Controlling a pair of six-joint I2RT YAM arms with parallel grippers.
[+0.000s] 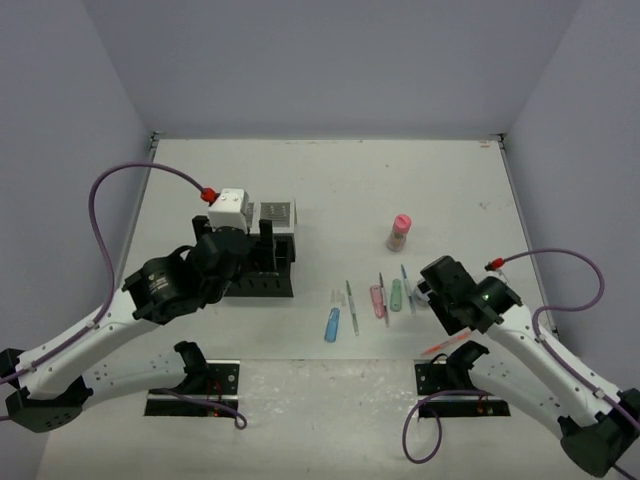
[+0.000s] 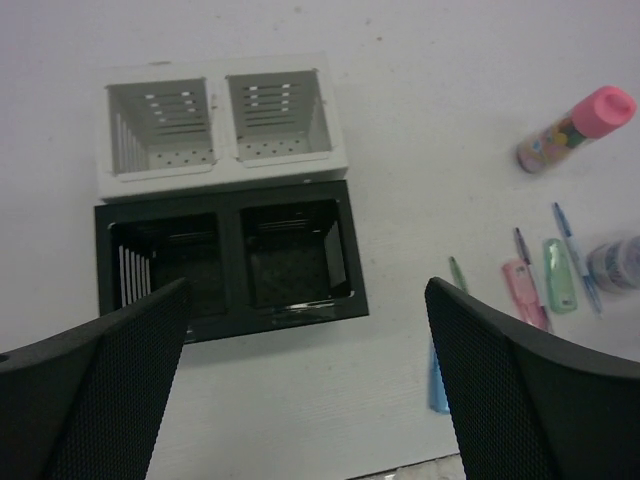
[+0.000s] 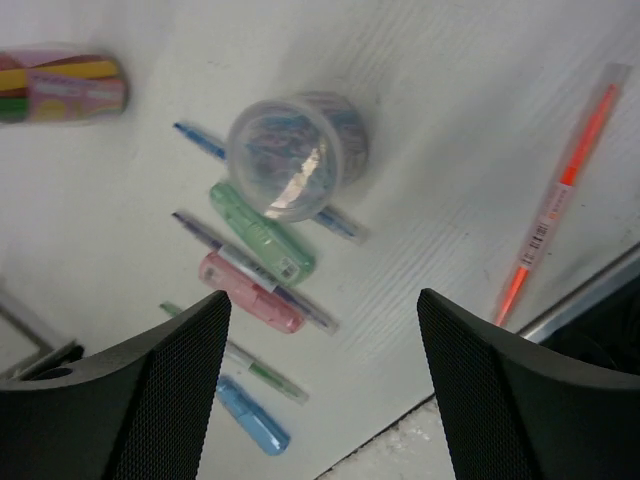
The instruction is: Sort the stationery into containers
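My left gripper is open above the black two-compartment basket; behind that stands a white two-compartment basket. All their compartments look empty. Over the front right hangs my right gripper, open with nothing between its fingers. Below it lie a green cutter, a pink cutter, a blue cutter, a dark pen, a green pen and a blue pen. An orange pen lies apart from them. A clear round container partly covers the blue pen from this angle.
A clear bottle with a pink cap and colourful contents stands farther back. The back and centre of the white table are clear. In front, the table ends at a straight edge.
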